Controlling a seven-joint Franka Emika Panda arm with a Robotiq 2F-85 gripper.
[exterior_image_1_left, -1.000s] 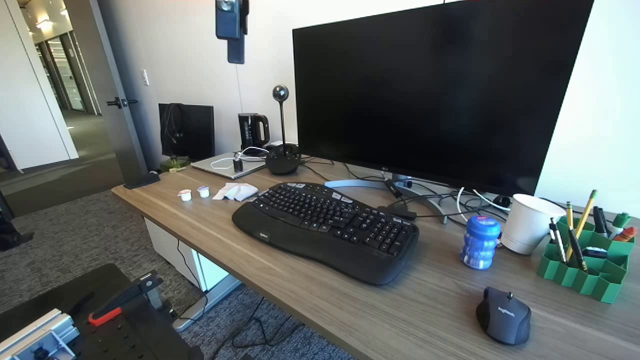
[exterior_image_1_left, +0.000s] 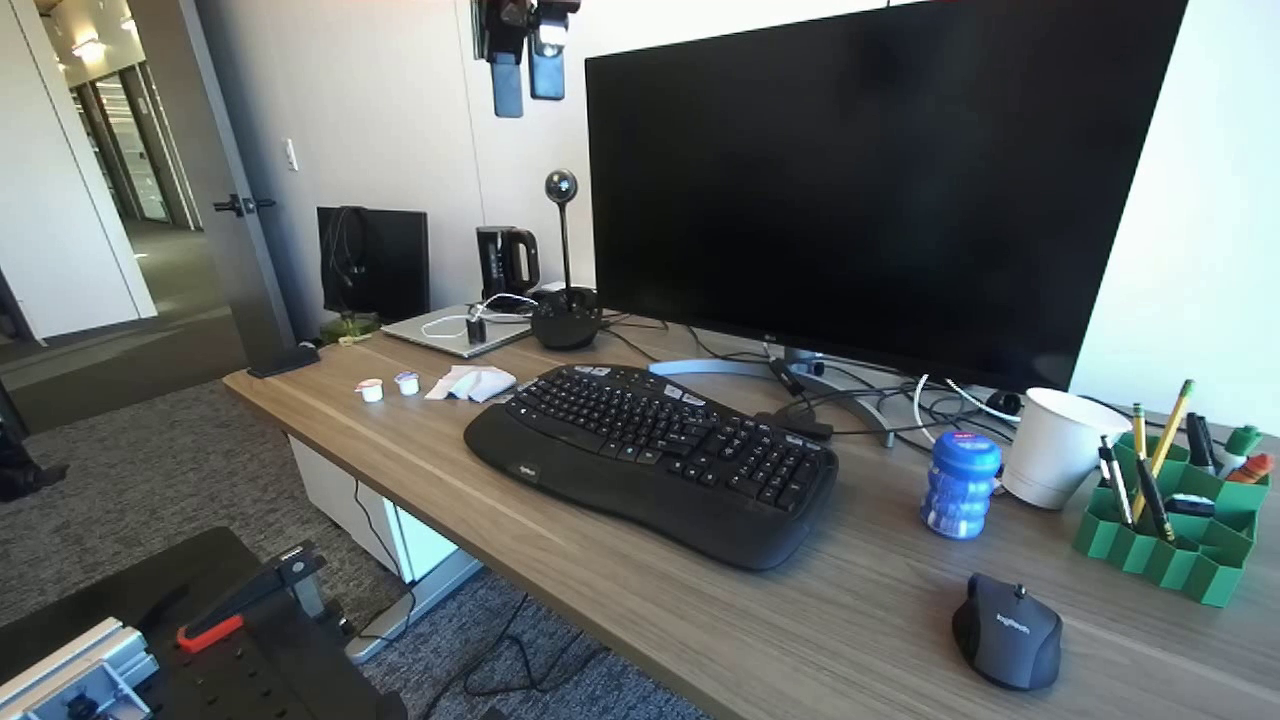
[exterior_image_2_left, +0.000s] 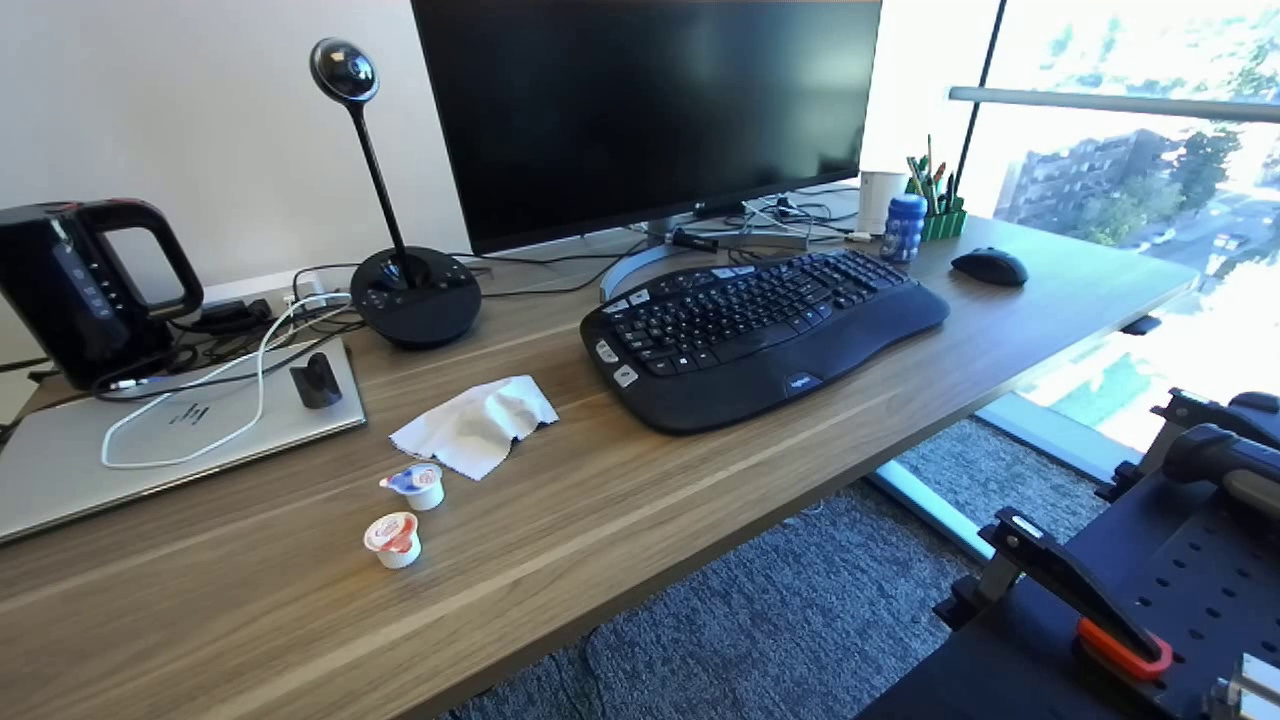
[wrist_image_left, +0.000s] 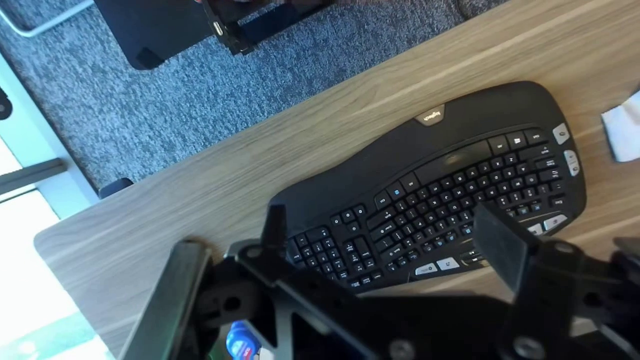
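My gripper (exterior_image_1_left: 528, 86) hangs high above the desk, near the monitor's left edge in exterior view 1. Seen from the wrist, its two dark fingers (wrist_image_left: 504, 246) stand wide apart with nothing held between them. Below them lies the black keyboard (wrist_image_left: 414, 186), clear of the fingers. On the desk are a blue bottle (exterior_image_1_left: 960, 486), a white cup (exterior_image_1_left: 1062, 446), a grey mouse (exterior_image_1_left: 1010, 632), a white cloth (exterior_image_2_left: 477, 422) and two small creamer cups, one orange-lidded (exterior_image_2_left: 393, 540) and one blue-lidded (exterior_image_2_left: 415, 485). The mouse cannot be made out in the wrist view.
A green pen holder (exterior_image_1_left: 1182, 516) full of pens stands at the desk's right. The large monitor (exterior_image_1_left: 864, 192), webcam (exterior_image_2_left: 414, 288), kettle (exterior_image_2_left: 96, 294) and laptop (exterior_image_2_left: 216, 420) line the back and left. Loose cables run behind the keyboard. The front desk strip is bare.
In exterior view 1 my gripper has moved to the right and turned, so that both fingers now show side by side. The objects on the desk have stayed put.
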